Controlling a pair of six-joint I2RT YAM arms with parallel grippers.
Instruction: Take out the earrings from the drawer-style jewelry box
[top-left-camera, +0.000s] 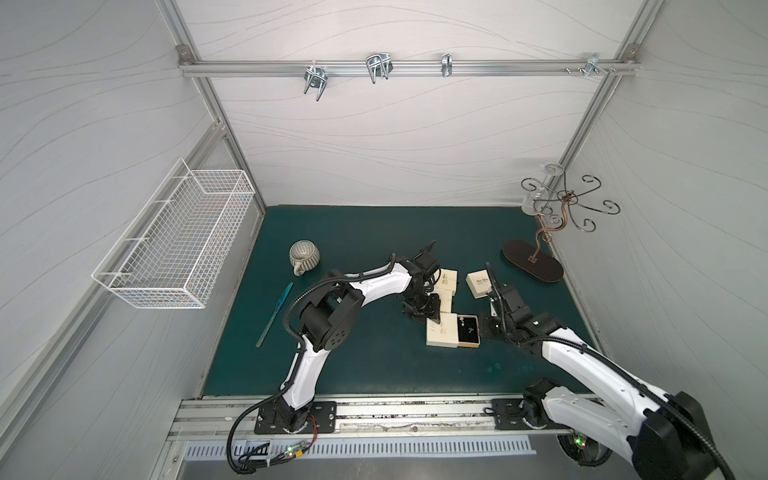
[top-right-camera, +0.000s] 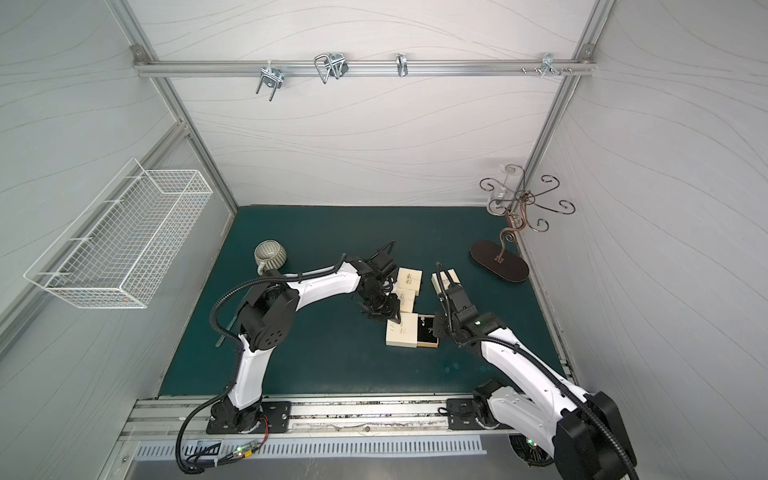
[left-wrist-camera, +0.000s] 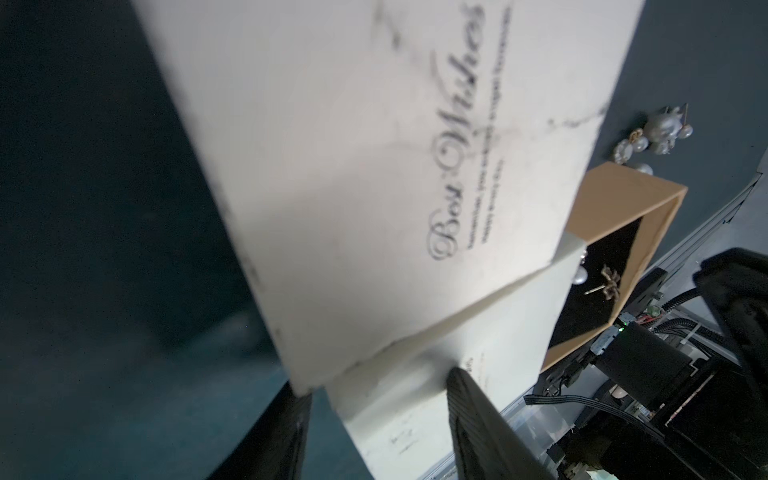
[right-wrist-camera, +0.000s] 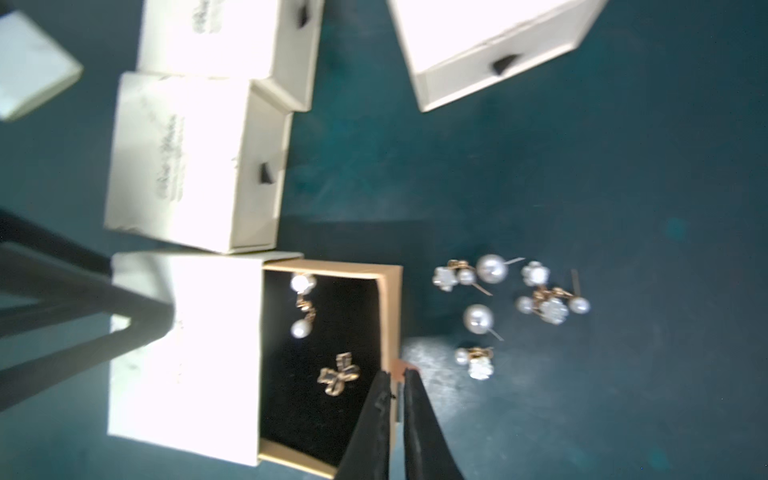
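A white drawer box (right-wrist-camera: 184, 352) has its black-lined drawer (right-wrist-camera: 320, 384) pulled out, holding a bow earring (right-wrist-camera: 338, 372) and pearl earrings (right-wrist-camera: 301, 328). More pearl and crystal earrings (right-wrist-camera: 478, 318) lie on the mat beside it. My left gripper is down on this box, seemingly shut on it, below the printed lid of another box (left-wrist-camera: 376, 160). My right gripper has its fingertips close together at the drawer's right edge in the right wrist view; whether anything is between them is unclear.
Further boxes (right-wrist-camera: 184, 160) stand behind, another at back right (top-left-camera: 480, 280). A metal stand (top-left-camera: 528, 260) is at the right, a mug (top-left-camera: 304, 254) and blue pen (top-left-camera: 274, 313) at the left. The back of the mat is otherwise clear.
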